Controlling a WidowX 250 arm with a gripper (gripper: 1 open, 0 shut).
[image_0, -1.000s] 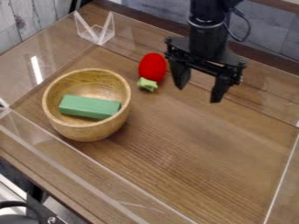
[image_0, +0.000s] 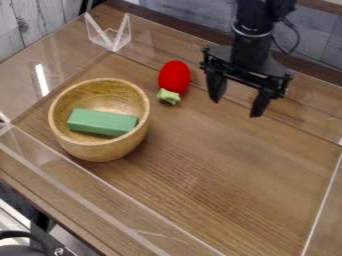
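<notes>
The black robot arm reaches down from the top of the camera view to my gripper (image_0: 243, 84), which hovers at the back right with its two dark fingers spread wide, nothing visible between them. To its left lie a red oval object (image_0: 174, 74) and a small light green piece (image_0: 168, 97). A wooden bowl (image_0: 131, 138) at the left holds a green rectangular block (image_0: 100, 121).
A clear plastic item (image_0: 111, 33) sits at the back left. The middle and front right of the wooden table (image_0: 227, 180) are bare. A wall runs along the back right. A dark cable shows at the lower left corner.
My gripper has moved slightly to the right in the view. The objects on the table have not visibly moved.
</notes>
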